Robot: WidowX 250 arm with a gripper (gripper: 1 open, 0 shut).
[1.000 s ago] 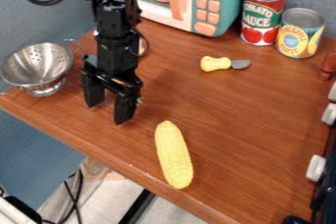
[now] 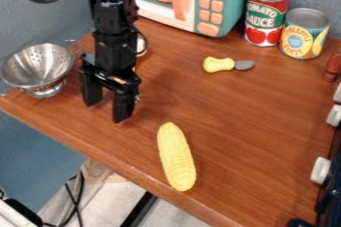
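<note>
My black gripper (image 2: pixel 110 97) is low over the left part of the wooden table, beside a metal colander (image 2: pixel 36 65). Its two fingers stand apart, and nothing clearly shows between them. A yellow corn cob (image 2: pixel 176 156) lies to the right and nearer the front edge. A small tool with a yellow handle (image 2: pixel 217 65) lies farther back. A brush behind my arm is mostly hidden.
At the back stand a teal toy microwave (image 2: pixel 213 2), a tomato sauce can (image 2: pixel 265 15), a yellow-labelled can (image 2: pixel 304 34) and a small red bottle (image 2: pixel 333 68). White-and-dark equipment lines the right edge. The middle of the table is clear.
My gripper has shifted slightly left since one second ago. The objects on the table have not visibly moved.
</note>
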